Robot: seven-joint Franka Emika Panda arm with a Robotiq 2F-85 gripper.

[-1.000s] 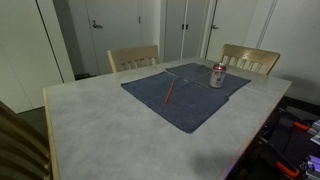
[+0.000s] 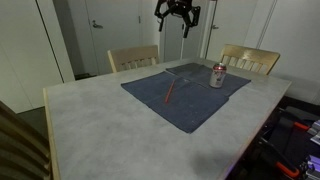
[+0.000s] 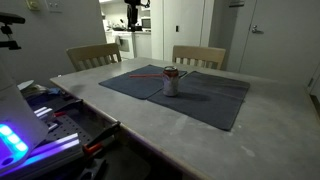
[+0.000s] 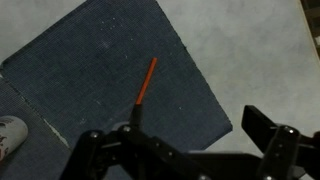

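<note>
My gripper [image 2: 173,30] hangs high above the far part of the table, open with nothing between its fingers. A thin red stick [image 2: 169,91] lies on a dark blue cloth [image 2: 190,117]. Seen from the wrist, the red stick [image 4: 147,80] is below the gripper, its near end close to the left finger and partly hidden by it. A light can [image 2: 217,77] with red markings stands upright on the cloth, to the right of the stick in exterior view 1.
The pale table [image 2: 95,125] has broad free room beside the cloth. Wooden chairs [image 2: 134,58] stand along its far side. In exterior view 2, the can [image 3: 171,84] stands in front of part of the cloth.
One second ago the gripper was out of exterior view 1. Its fingertips then were out of view, and now it hangs in view. Stick, can and cloth have not moved.
</note>
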